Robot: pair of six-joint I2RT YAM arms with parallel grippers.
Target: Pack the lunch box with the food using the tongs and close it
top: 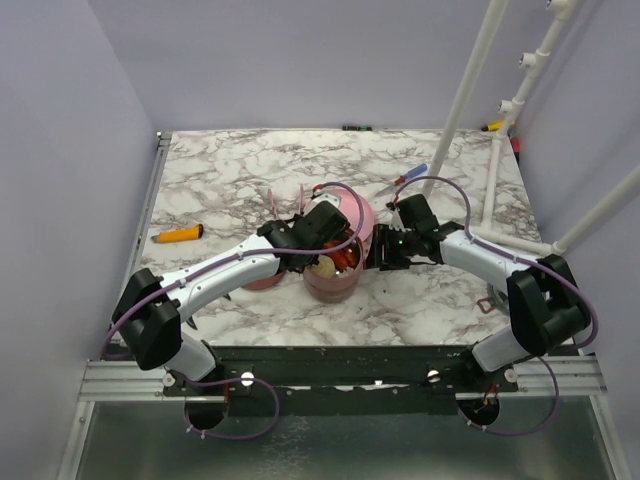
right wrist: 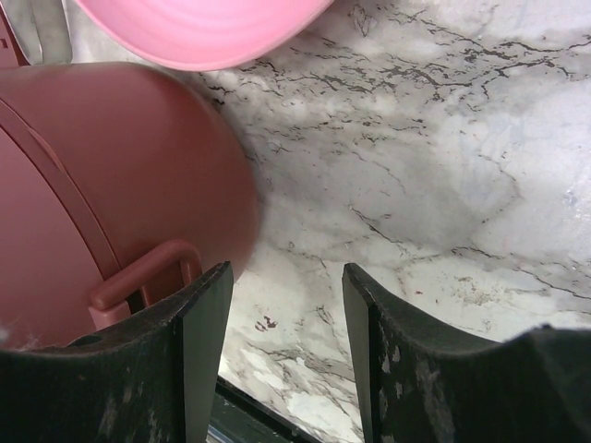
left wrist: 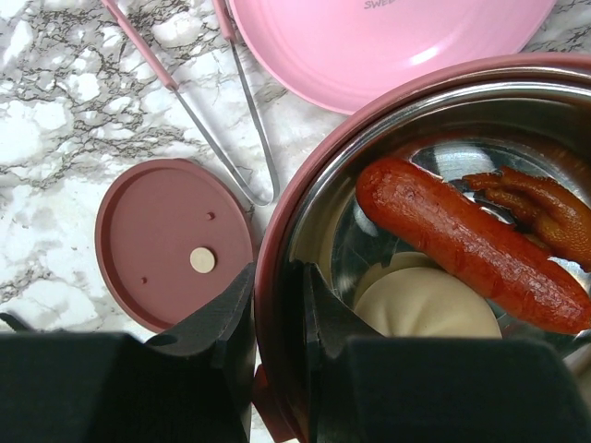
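Observation:
The brownish-red lunch box (top: pixel 332 287) stands on the table, its steel inside holding a sausage (left wrist: pixel 462 240), a pale bun (left wrist: pixel 425 305) and a browned piece of food (left wrist: pixel 545 208). My left gripper is shut on its rim, one finger inside the wall and one outside. On the opposite side, my right gripper is open, with bare table showing between its fingertips. Its left finger (right wrist: pixel 211 314) is close to the box's side handle (right wrist: pixel 148 272); contact there cannot be told. A pink plate (top: pixel 358 206) lies behind the box.
The round lid (left wrist: pixel 175 245) lies left of the box, with tongs (left wrist: pixel 208 138) beyond it. A knife (top: pixel 410 175) is at the back right and an orange-handled tool (top: pixel 178 234) at the far left. Front right table has a red-handled object on it, partly hidden by my right arm.

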